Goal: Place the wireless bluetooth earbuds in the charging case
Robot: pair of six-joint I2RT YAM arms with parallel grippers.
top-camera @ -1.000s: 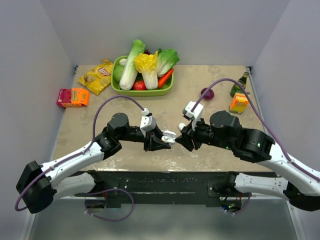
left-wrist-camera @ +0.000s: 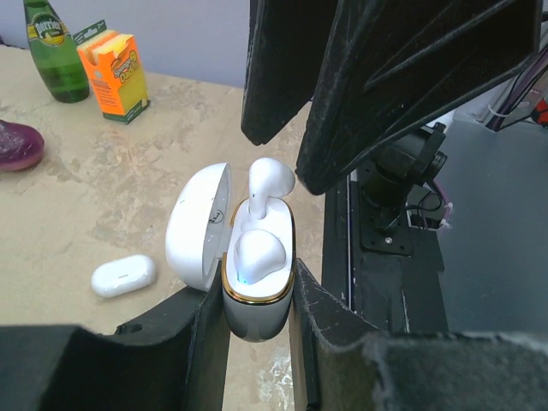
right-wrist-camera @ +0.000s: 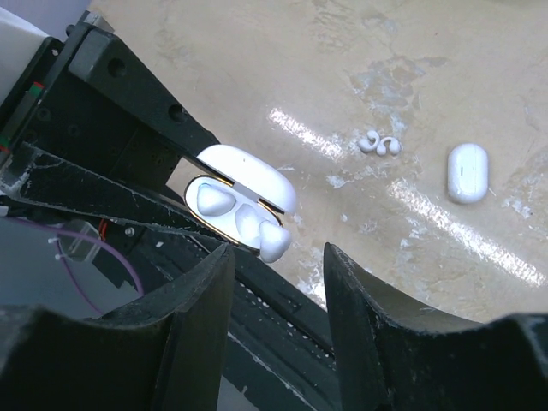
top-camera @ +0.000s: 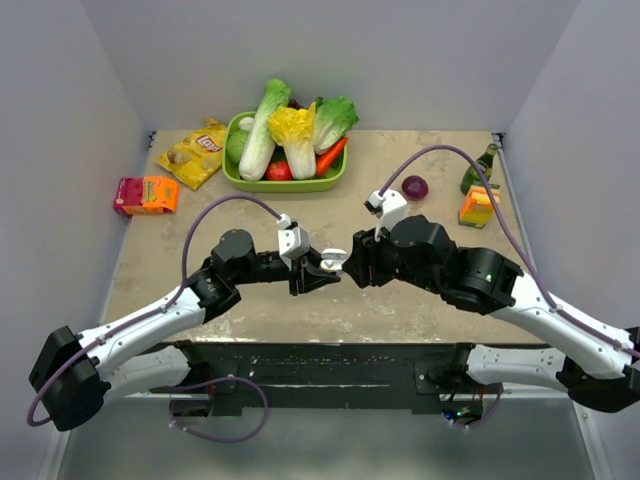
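My left gripper is shut on the white charging case (left-wrist-camera: 253, 291), its lid (left-wrist-camera: 193, 223) open. A white earbud (left-wrist-camera: 268, 181) sits in the case's upper slot with its top sticking out. My right gripper is part open just beside that earbud, nothing between its fingers. On the table, a small pair of white pieces (right-wrist-camera: 379, 144) and a white oval piece (right-wrist-camera: 467, 171) lie apart.
A green basket of vegetables (top-camera: 247, 181) stands at the back, chips (top-camera: 193, 150) and a box (top-camera: 146, 195) left. An onion (top-camera: 414, 188), bottle (top-camera: 480, 170) and orange carton (top-camera: 477, 210) stand back right. The front middle table is largely clear.
My right gripper has moved up toward the back of the table and slightly left, with its arm swinging along. The left gripper with the case has shifted slightly.
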